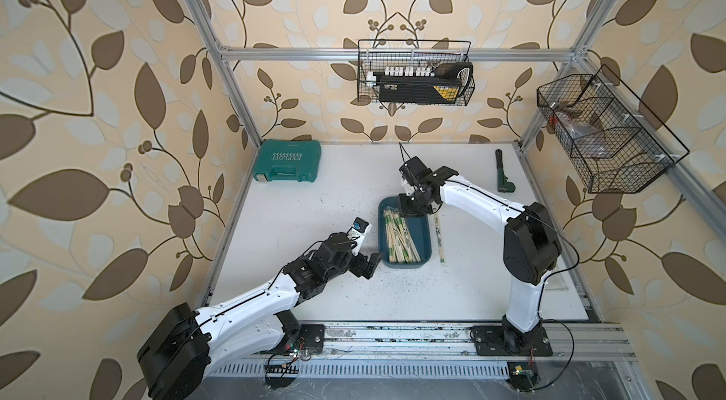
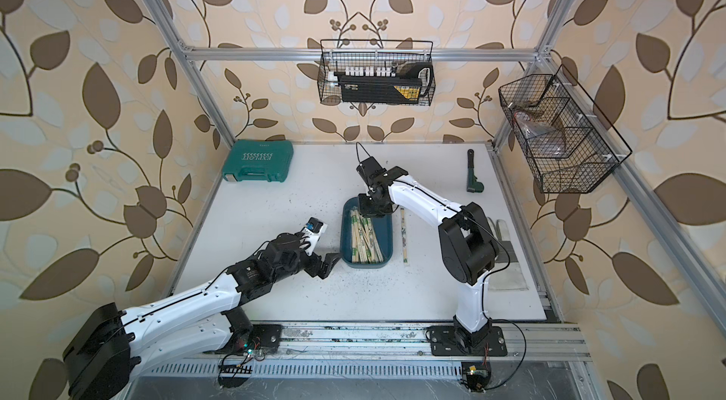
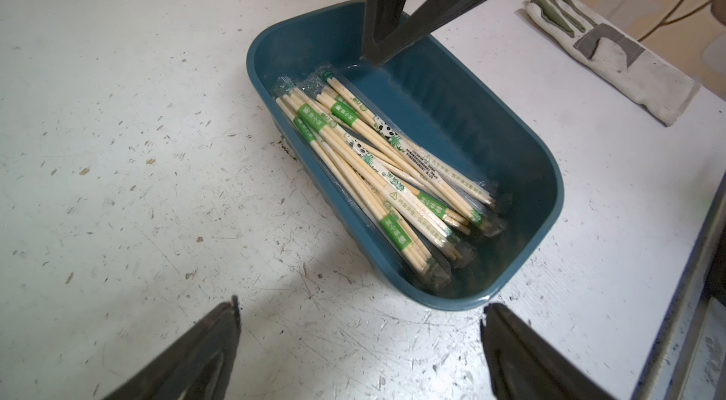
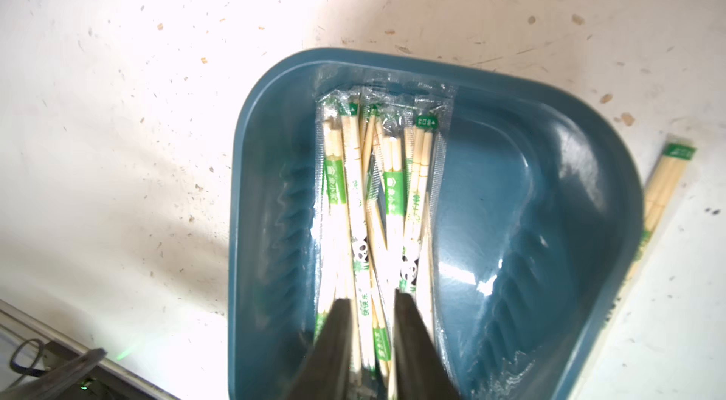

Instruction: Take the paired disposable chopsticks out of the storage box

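A dark teal box holds several wrapped pairs of green-banded chopsticks, lying lengthwise along one side; in the right wrist view they fill its left half. One separate wrapped pair [image 4: 661, 188] lies on the table just right of the box. My right gripper [image 2: 370, 207] is over the far end of the box, pointing down, with no chopsticks seen lifted in it; its fingertips blur over the bundle in the right wrist view. My left gripper stands open, empty, low beside the box's near left corner.
A green case [image 1: 287, 160] sits at the back left, a dark green tool [image 1: 505, 184] at the back right. A grey-white work glove [image 3: 627, 59] lies at the right edge. Wire baskets hang above. The table's left and middle back are otherwise clear.
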